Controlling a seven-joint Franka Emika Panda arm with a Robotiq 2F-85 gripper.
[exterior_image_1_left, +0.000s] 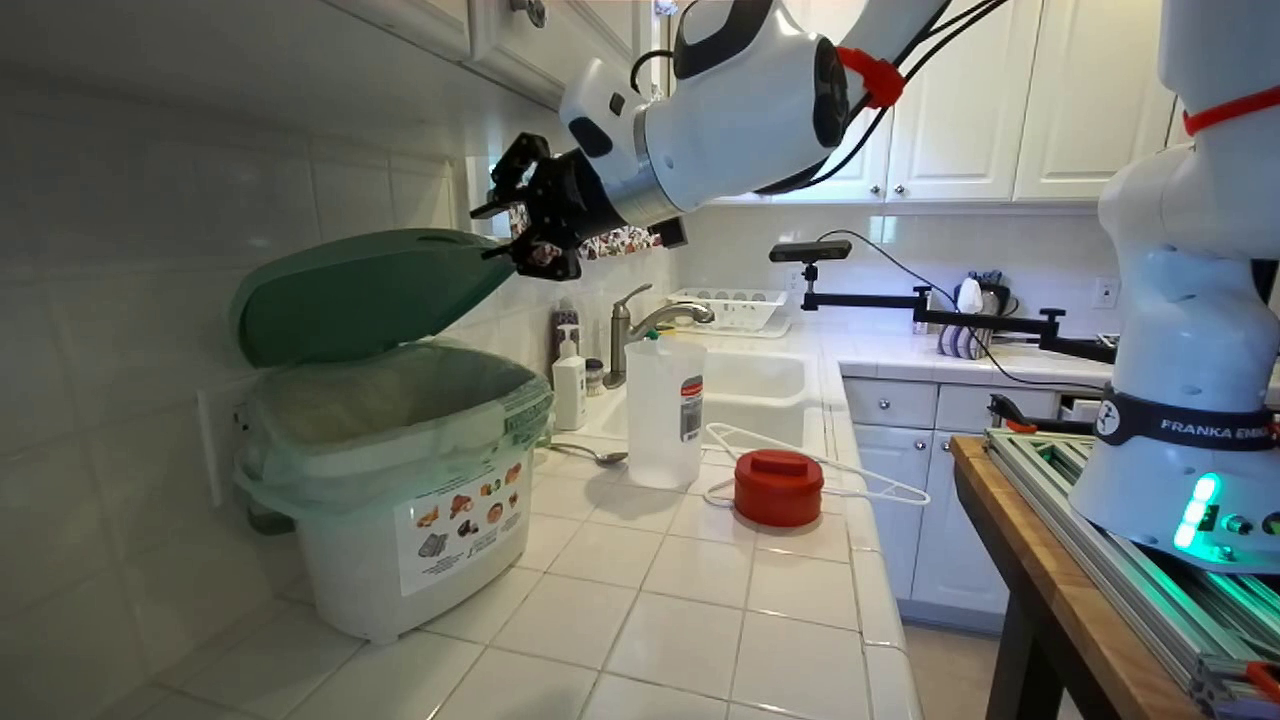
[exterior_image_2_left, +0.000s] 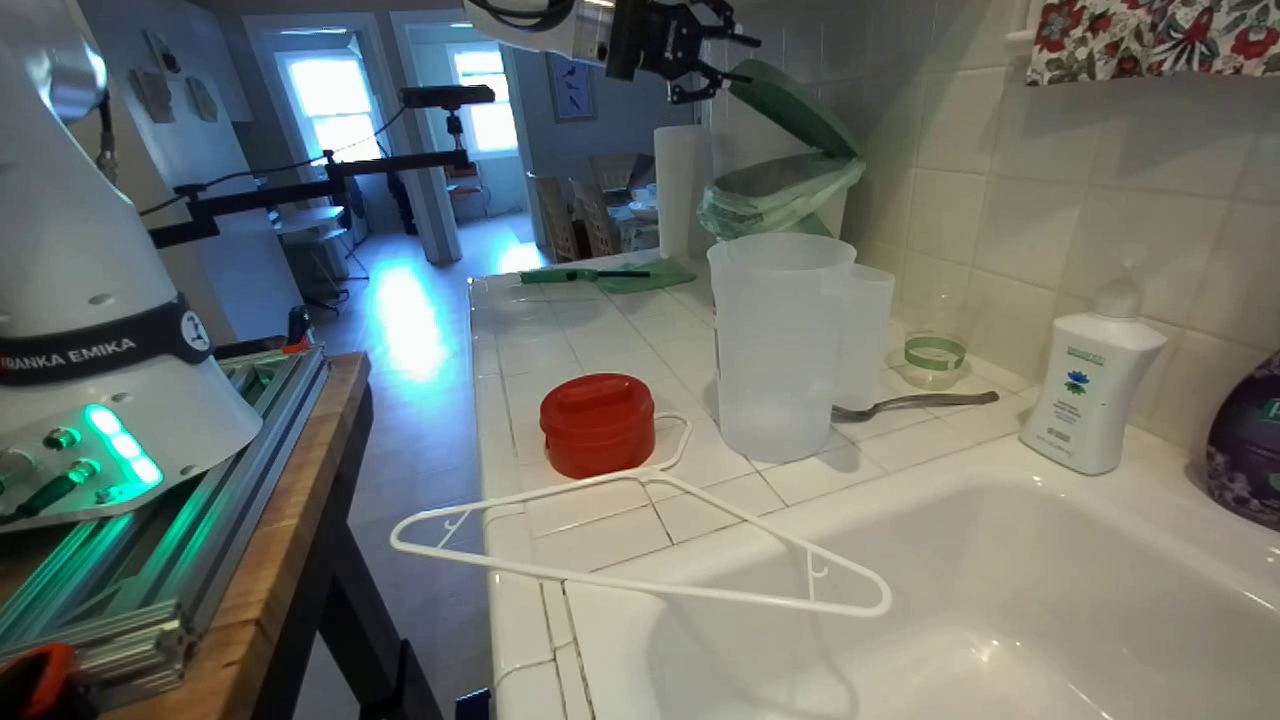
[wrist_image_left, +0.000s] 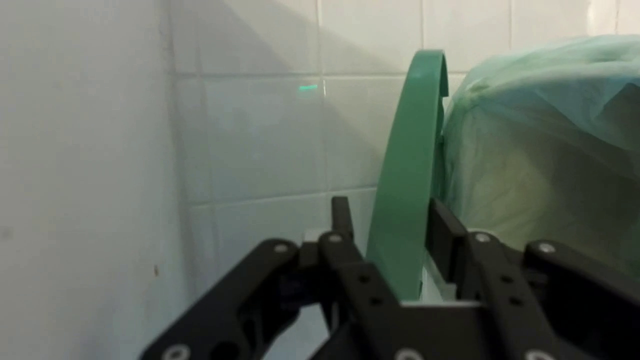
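Note:
A white bin with a pale green liner bag stands on the counter by the tiled wall. Its dark green lid is tilted up, raised clear of the bin's front and higher at its front edge. My gripper is at that raised edge, shut on it. In the wrist view, the lid runs between the two black fingers, edge-on to the camera. The liner's pale inside shows to the right of the lid; the bottom of the bin is hidden.
A clear pitcher, a red container and a white hanger sit near the sink. Upper cabinets hang close above the bin. Counter tiles in front are clear.

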